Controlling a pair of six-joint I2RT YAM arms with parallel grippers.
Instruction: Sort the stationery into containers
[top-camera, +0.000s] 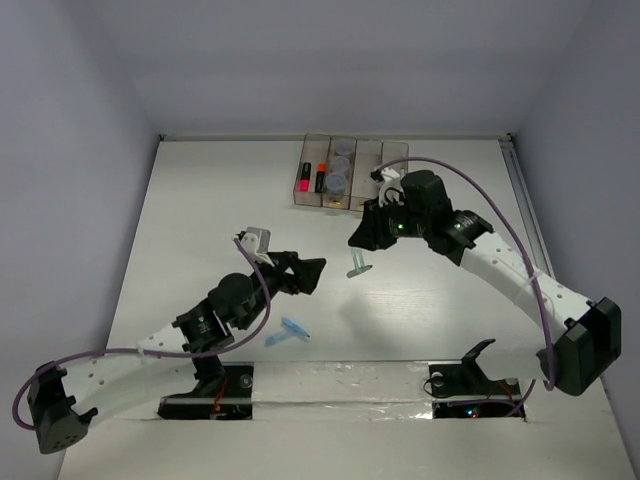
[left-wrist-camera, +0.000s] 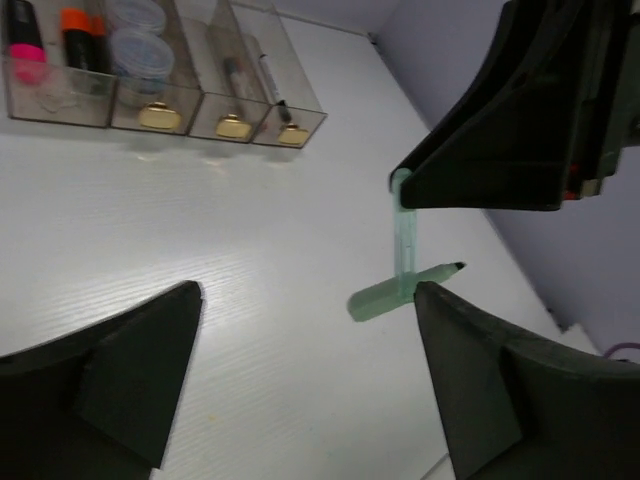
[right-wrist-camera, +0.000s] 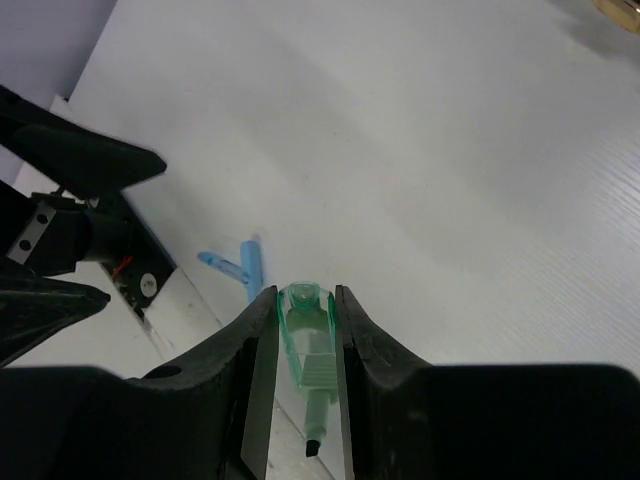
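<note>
My right gripper (top-camera: 372, 244) is shut on one end of a translucent green T-shaped piece (left-wrist-camera: 404, 240), holding it above the table. Its crossbar has a dark tip and hangs lowest in the left wrist view. Apart from it, to the left, my left gripper (top-camera: 316, 272) is open; its fingers (left-wrist-camera: 120, 375) stand wide with nothing between. A similar blue piece (top-camera: 288, 332) lies on the table near the front. The clear organizer (left-wrist-camera: 60, 92) at the back holds a black-and-pink marker (top-camera: 304, 177), an orange-and-black marker (top-camera: 321, 177) and round clear tubs (top-camera: 336, 183).
Thin pens (left-wrist-camera: 268, 78) lie toward the organizer's right end, partly behind the right arm in the top view. White table (top-camera: 220, 190) is clear at left and right. Both arms' hands are close together mid-table.
</note>
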